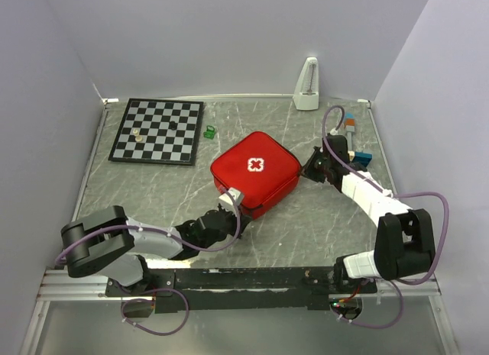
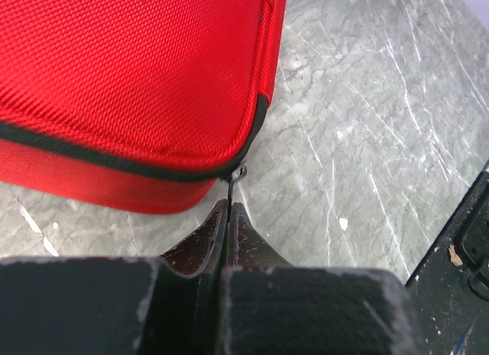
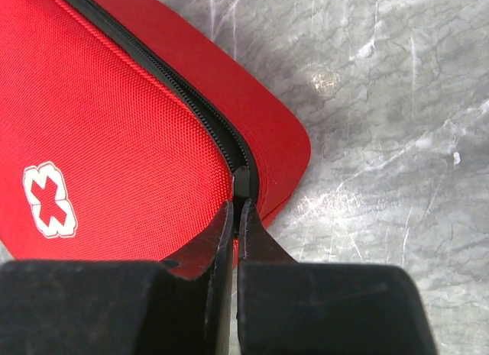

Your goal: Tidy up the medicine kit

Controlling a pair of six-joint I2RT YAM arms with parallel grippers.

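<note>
The red medicine kit point(image 1: 237, 160) lies closed mid-table, its white cross facing up. At the kit's near corner, my left gripper point(image 1: 244, 220) is shut on a thin dark zipper pull point(image 2: 230, 190), which hangs from a small metal slider point(image 2: 239, 172). My right gripper point(image 1: 305, 172) is at the kit's right-hand corner. In the right wrist view its fingers are shut on a black tab point(image 3: 241, 181) at the end of the black zipper point(image 3: 183, 89). The kit's contents are hidden.
A checkerboard point(image 1: 157, 131) lies at the back left, with a small green object point(image 1: 209, 132) beside it. A white metronome point(image 1: 307, 86) stands at the back. Blue items point(image 1: 362, 158) lie behind the right arm. Bare table shows left of the kit.
</note>
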